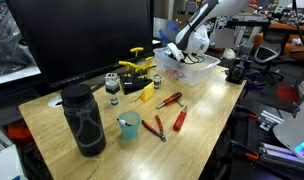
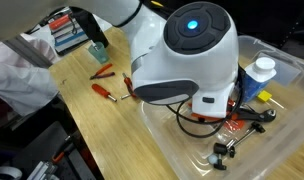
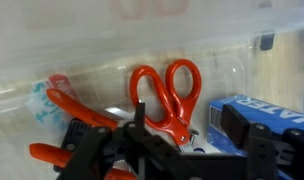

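Note:
In the wrist view, red-handled scissors [image 3: 170,100] lie in the clear plastic bin [image 3: 82,52], their loops toward the bin wall. My gripper is over them, its dark fingers apart on either side of the scissors' lower part. Whether either finger touches them I cannot tell. From outside, the white arm [image 2: 187,62] reaches down into the bin [image 2: 270,128] and hides most of the gripper. A blue box with white lettering [image 3: 262,125] lies close by the right finger. Orange-red handled tools [image 3: 77,108] lie to the left.
Also in the bin are a blue bottle with a white cap [image 2: 259,75] and dark metal tools [image 2: 232,146]. On the table stand a black cylinder [image 1: 84,120] and a teal cup [image 1: 129,125]; red tools [image 1: 180,121] lie nearby. The front of the table holds the black cylinder, the teal cup and red-handled pliers.

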